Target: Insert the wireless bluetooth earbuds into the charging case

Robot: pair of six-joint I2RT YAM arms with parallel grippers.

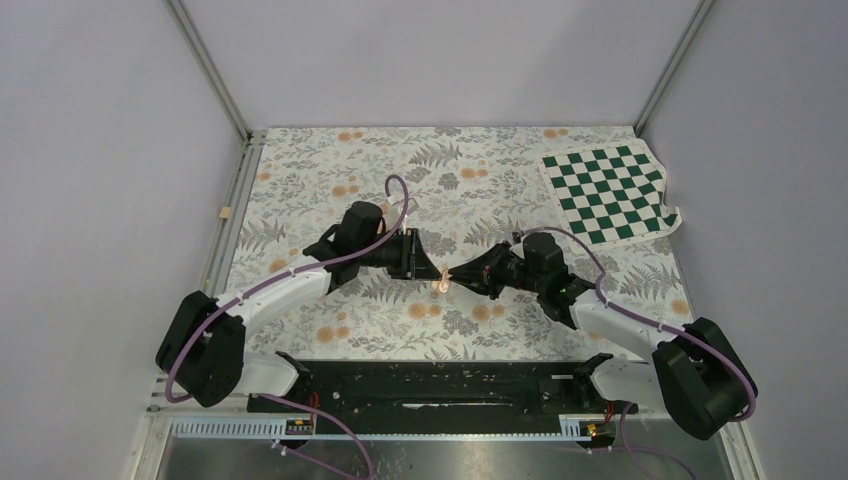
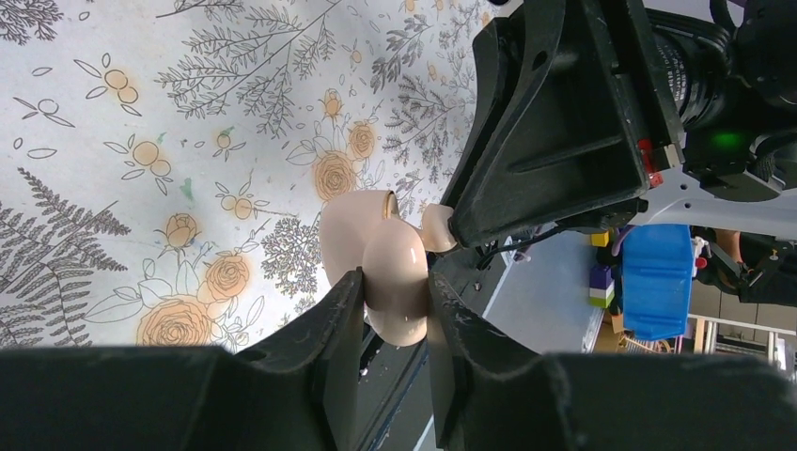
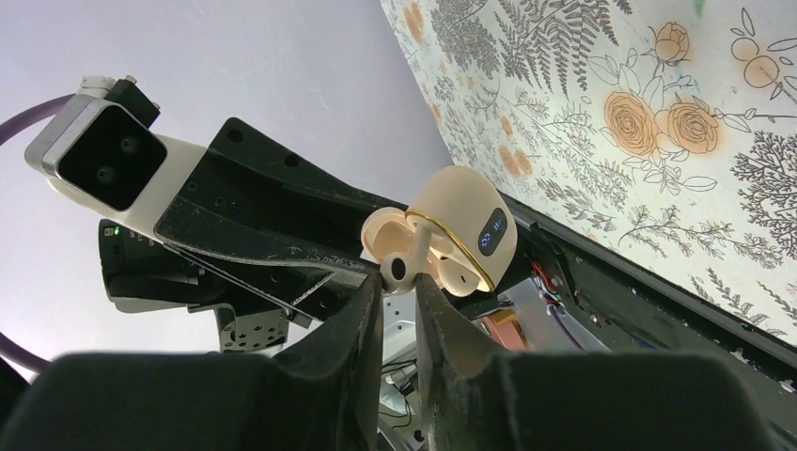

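The cream charging case (image 3: pixel 465 211) is held up in my left gripper (image 1: pixel 432 272), which is shut on it; its lid is open and a gold rim and small display show in the right wrist view. My right gripper (image 1: pixel 455 275) is shut on an earbud (image 3: pixel 399 272), whose stem points into the case opening. In the left wrist view that earbud (image 2: pixel 437 225) is at the case's edge, partly hidden. Another rounded cream piece (image 3: pixel 456 277) shows inside the case; whether the held earbud is seated I cannot tell.
The floral mat (image 1: pixel 320 170) is largely clear around the arms. A green checkered board (image 1: pixel 605 190) lies at the back right. The mat's near edge borders a dark strip (image 1: pixel 440 380).
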